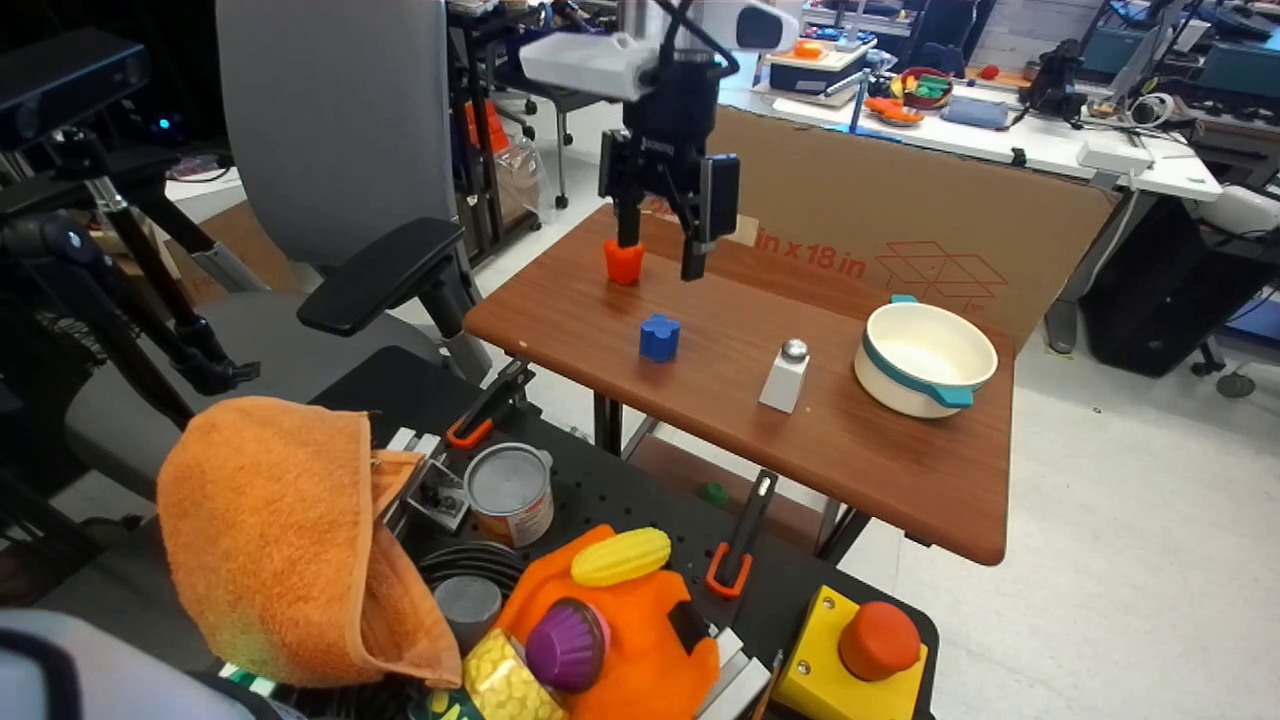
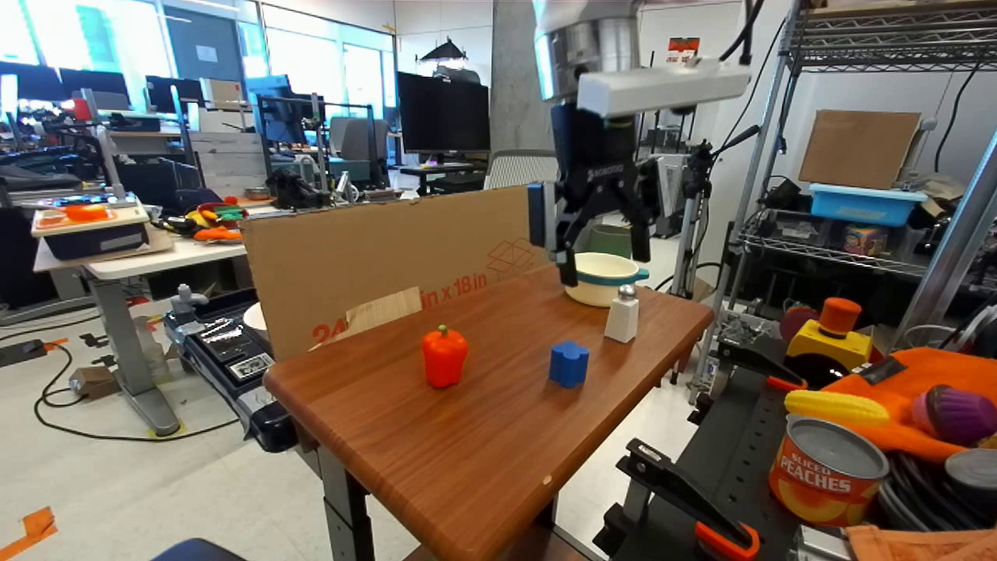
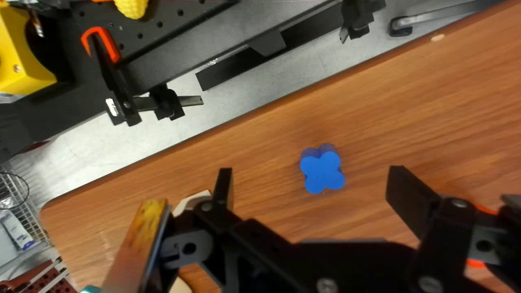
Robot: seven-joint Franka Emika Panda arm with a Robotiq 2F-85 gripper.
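Observation:
My gripper (image 1: 660, 246) hangs above the far side of the wooden table (image 2: 374, 411), open, with nothing between its fingers. In the wrist view a blue flower-shaped block (image 3: 322, 170) lies on the wood below and between the spread fingers. An orange-red toy pepper (image 2: 444, 357) stands on the table to one side; in exterior view 1 a finger covers part of that pepper (image 1: 623, 264). A white shaker with a silver top (image 1: 785, 377) stands upright to the right of the block. Further right is a cream pot with teal handles (image 1: 926, 360), its inside empty.
A cardboard sheet (image 1: 888, 198) walls off the table's back edge. Along the front runs a black cart (image 1: 576, 480) with clamps, a can, an orange towel (image 1: 282, 540) and a yellow box with a red button (image 1: 854, 654). The table's left end holds the toy pepper.

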